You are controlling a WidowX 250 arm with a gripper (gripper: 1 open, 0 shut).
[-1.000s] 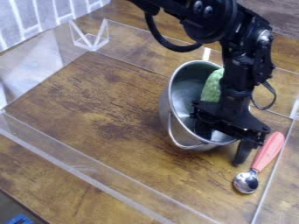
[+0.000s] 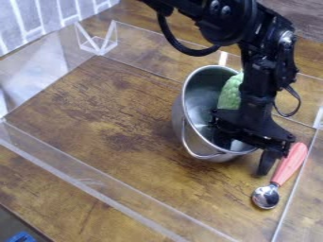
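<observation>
A metal pot (image 2: 195, 99) with a wire handle stands right of the middle of the wooden surface. A green object (image 2: 229, 91) sits inside it toward the back. My black gripper (image 2: 244, 149) is low over the pot's front right, its fingers partly down in the pot and over the rim. The dark fingertips blend with the shadow, so what lies between them is hard to see. An ice cream scoop with a pink handle (image 2: 289, 164) and a metal head lies just right of the pot, close by the gripper.
Clear plastic walls (image 2: 94, 198) border the wooden work area (image 2: 108, 123). The left and middle of the surface are bare. A white slatted object (image 2: 32, 19) is at the back left, and a small blue item shows at the bottom left corner.
My gripper has shifted very slightly at the pot's front right; the pot and scoop look unchanged.
</observation>
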